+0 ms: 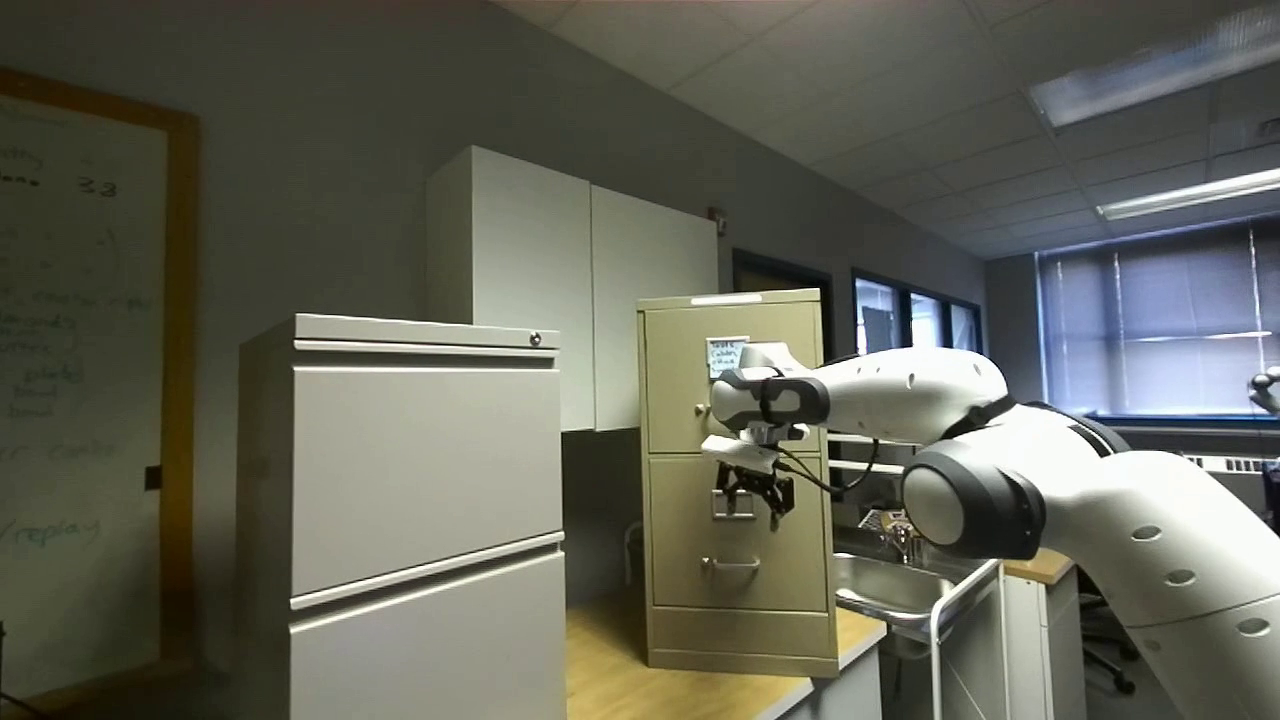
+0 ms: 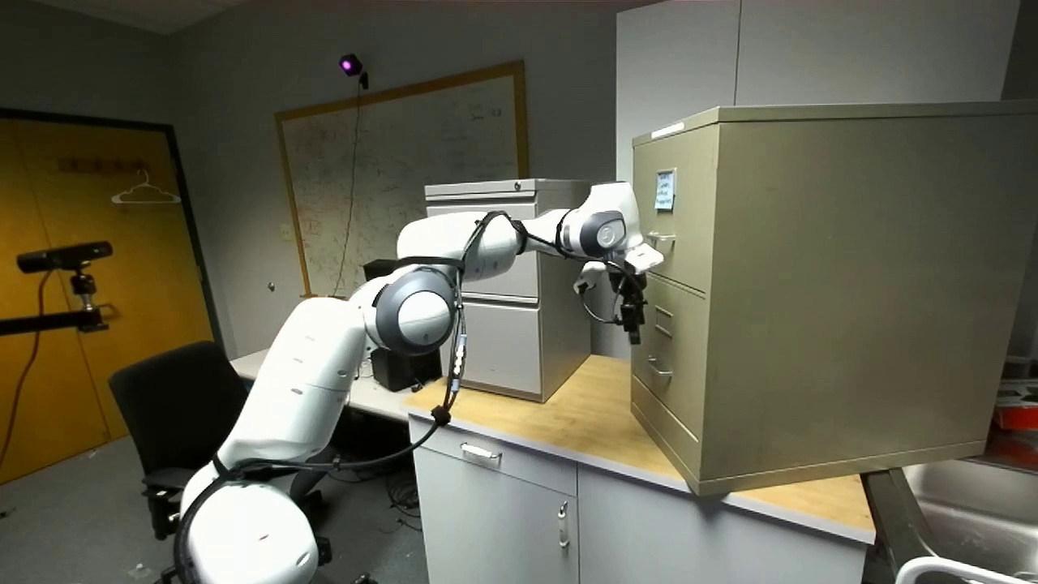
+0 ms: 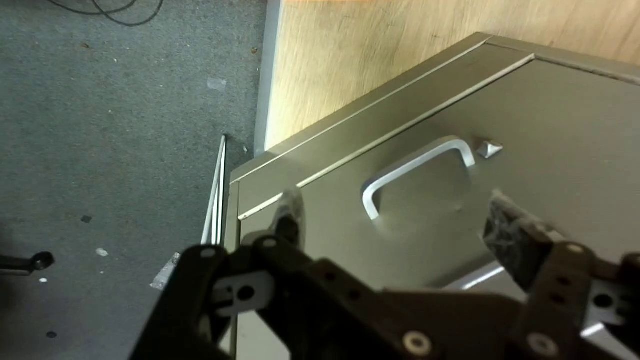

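Observation:
A tan two-drawer filing cabinet [image 2: 847,292] stands at an angle on the wooden counter. Both its drawers look closed. The lower drawer's silver handle [image 3: 417,165] shows fully in the wrist view, with a small lock knob [image 3: 489,149] beside it. In front of the cabinet face, above that lower handle, my gripper [image 1: 756,504] points downward. Its fingers [image 3: 292,216] are spread wide apart, with nothing between them, and the handle lies beyond them, untouched. In the second exterior view the gripper [image 2: 632,341] hangs close to the drawer fronts; the exact gap is hard to judge.
A grey filing cabinet [image 1: 426,480] stands to the left on the same counter [image 2: 525,418], with bare wood between the two. A metal sink [image 1: 894,584] lies right of the tan cabinet. A wheeled black chair [image 2: 185,418] stands on the floor near the arm.

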